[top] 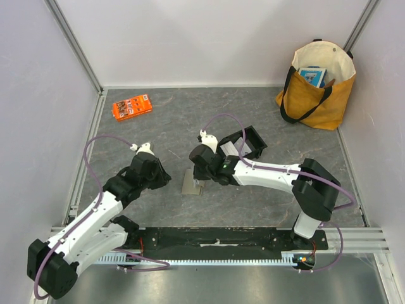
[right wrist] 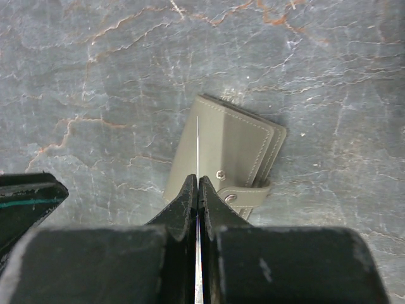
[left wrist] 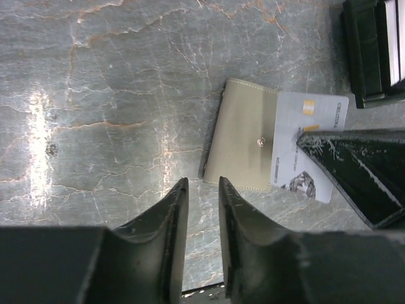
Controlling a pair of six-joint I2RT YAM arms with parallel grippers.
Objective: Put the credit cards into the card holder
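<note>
A grey-beige card holder (top: pixel 188 183) with a snap strap lies on the table's middle, also in the left wrist view (left wrist: pixel 237 133) and right wrist view (right wrist: pixel 195 149). My right gripper is shut above it, a card seen edge-on between its tips; the left wrist view shows that silver card (left wrist: pixel 300 161) beside the right gripper's dark finger. My left gripper (top: pixel 161 177) hangs left of the holder, its fingers (left wrist: pixel 174 234) slightly apart, nothing between them.
Behind the right arm is a black tray (top: pixel 253 139) with white cards. An orange pack (top: pixel 131 107) lies back left, a yellow bag (top: pixel 323 95) back right. The table's front middle is mostly clear.
</note>
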